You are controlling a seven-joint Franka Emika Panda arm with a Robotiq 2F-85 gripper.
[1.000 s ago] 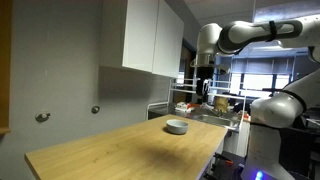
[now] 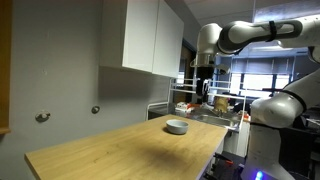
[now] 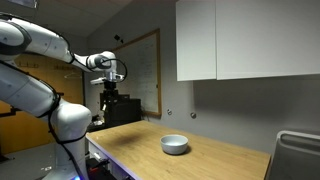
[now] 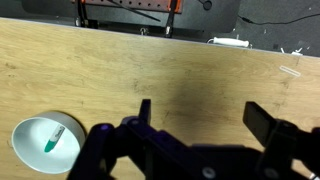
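Observation:
A white-grey bowl (image 4: pixel 32 135) lies at the lower left of the wrist view, with a green and white marker (image 4: pixel 54 139) inside it. From outside, the same bowl (image 2: pixel 177 127) stands upright on the wooden table, and the second exterior view shows the bowl (image 3: pixel 174 146) near the table's middle. My gripper is open and points down, its two fingers (image 4: pixel 138 125) wide apart with only bare tabletop beneath. High above the table and well clear of the bowl, the gripper (image 2: pixel 205 96) hangs from the raised arm.
The wooden table (image 2: pixel 100 157) is mostly bare. White cupboards (image 2: pixel 140 38) overhang it along the wall. Some cable and a small white item (image 4: pixel 228 42) lie beyond the table edge in the wrist view.

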